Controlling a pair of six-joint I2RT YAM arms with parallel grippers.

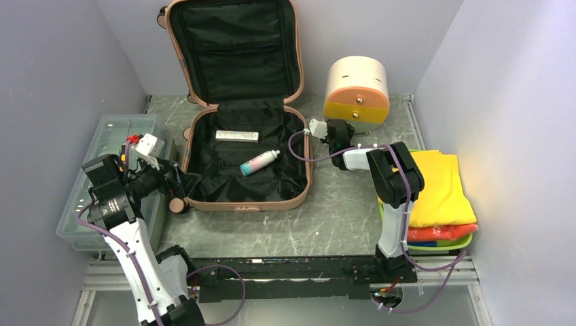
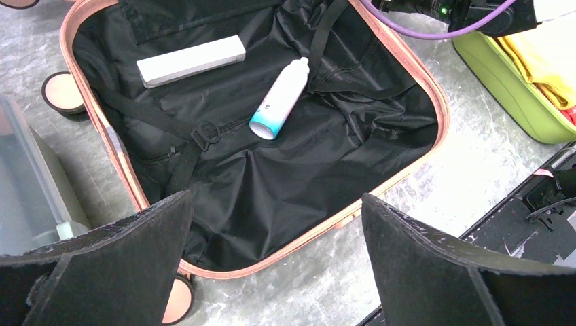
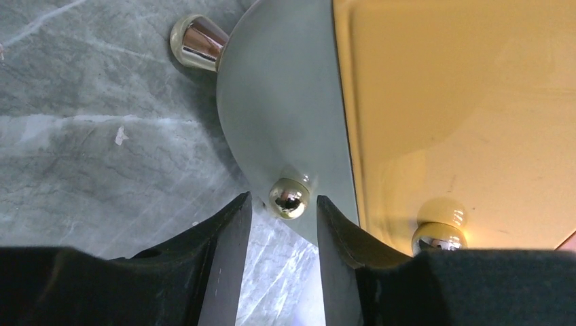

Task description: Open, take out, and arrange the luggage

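Observation:
The suitcase [image 1: 248, 184] lies open, holding a white oblong box [image 1: 236, 136] and a spray bottle [image 1: 259, 162]; both also show in the left wrist view. My left gripper hovers open at the case's left front, nothing between its fingers. My right gripper is part open at a small rounded cabinet [image 1: 355, 81], its fingertips just below a round silver knob [image 3: 289, 197] on the grey-green bottom section. Further knobs show on the yellow section and at upper left.
A clear lidded bin [image 1: 88, 204] stands at the left. A green tray [image 1: 445, 244] with yellow and red cloths is at the right. The marble counter in front of the suitcase is bare.

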